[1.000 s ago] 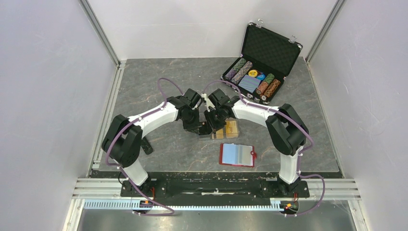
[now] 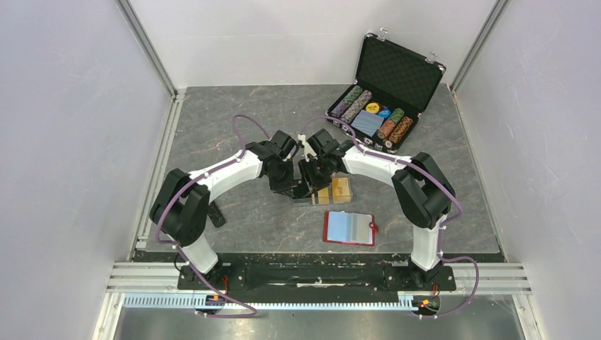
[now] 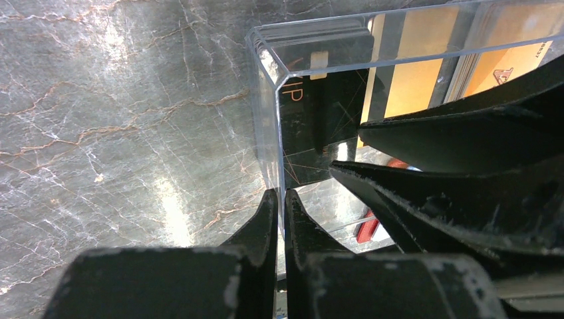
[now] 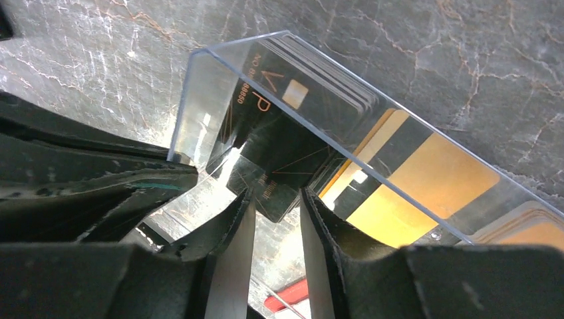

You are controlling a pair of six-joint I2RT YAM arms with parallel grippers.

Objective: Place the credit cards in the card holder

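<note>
A clear card box holds black credit cards at one end and gold cards beside them. In the left wrist view my left gripper is shut on the box's end wall. My right gripper is open above the box, over the lower edge of the black cards. A red card holder with pale sleeves lies open near the front of the table, below the box in the top view.
An open poker chip case stands at the back right. A dark object lies at the left under the left arm. The table's back left and centre-left are clear.
My right gripper has moved very slightly up and to the left; otherwise little differs.
</note>
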